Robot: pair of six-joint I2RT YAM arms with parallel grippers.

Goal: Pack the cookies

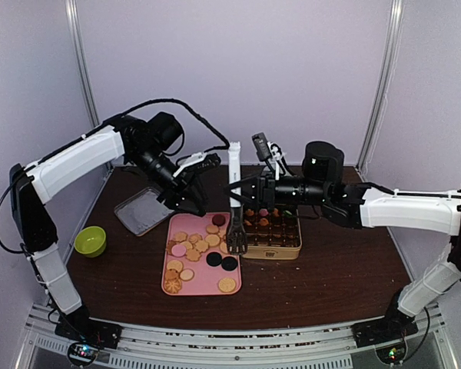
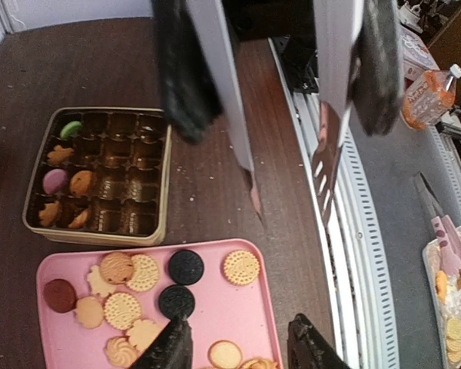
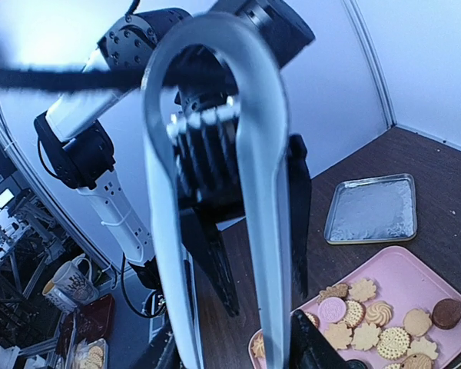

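Note:
White-handled metal tongs (image 1: 234,177) hang upright at the centre, gripped at the lower handle by my right gripper; their slotted head (image 1: 237,231) points down over the pink tray (image 1: 200,284) of assorted cookies. My left gripper hovers left of the tongs, apart from them, open with nothing seen between its fingers. A compartment box (image 2: 160,184) stands behind and right of the pink tray, partly filled with cookies, several compartments empty.
An empty metal tray (image 3: 369,207) lies at the back left, and a green bowl (image 1: 90,240) at the left edge. The table's right and front parts are clear.

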